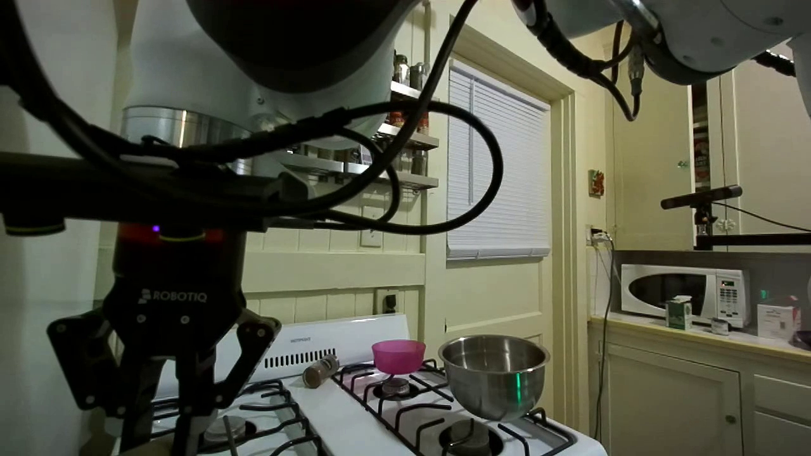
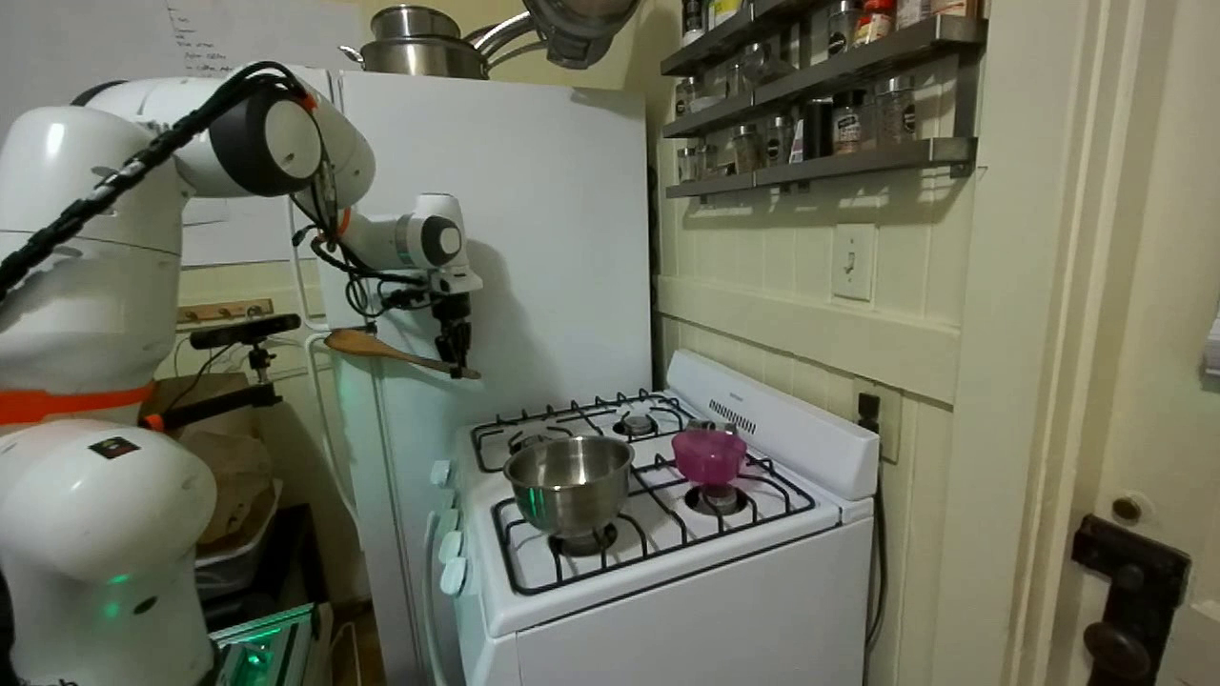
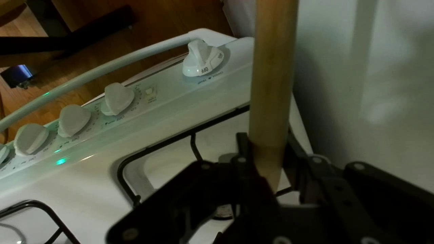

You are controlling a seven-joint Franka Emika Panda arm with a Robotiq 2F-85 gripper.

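A wooden spoon is held near the end of its handle, with my gripper shut on it. In the wrist view the round handle runs up out of the frame from between my dark fingers. The spoon's broad head points away from the stove, level with the fridge's front edge in exterior view 2. My gripper hangs at the left in exterior view 1, above the stove's fridge-side burner. The fingertips are cut off by the lower edge there.
On the stove stand a steel bowl on the front burner and a pink bowl behind it. A spice jar lies on its side between the grates. The fridge wall is close beside my gripper.
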